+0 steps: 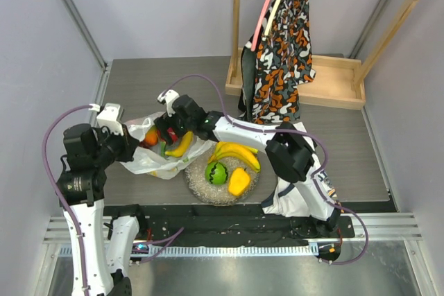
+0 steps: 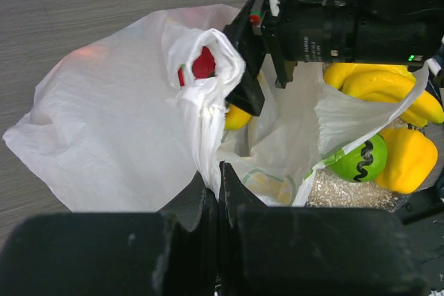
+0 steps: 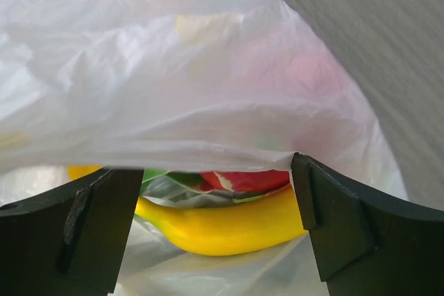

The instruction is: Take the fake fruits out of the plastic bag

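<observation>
The white plastic bag [image 1: 147, 163] lies open on the table, its edge pinched by my left gripper, which is shut on the thin film. Inside the bag an orange fruit [image 1: 150, 136] and a yellow banana [image 1: 183, 145] show in the top view. My right gripper [image 1: 168, 127] reaches into the bag's mouth from the right. In the right wrist view its fingers [image 3: 103, 223] stand wide apart, with a banana [image 3: 229, 230] and a red fruit [image 3: 257, 180] below and between them. A bag fold covers the upper part of that view.
A clear plate [image 1: 198, 188] right of the bag carries bananas [image 1: 237, 154], a small watermelon [image 1: 216, 172] and a yellow pepper [image 1: 239, 182]. Patterned clothing [image 1: 284, 53] hangs on a wooden stand behind. White cloth [image 1: 288, 199] lies under the right arm.
</observation>
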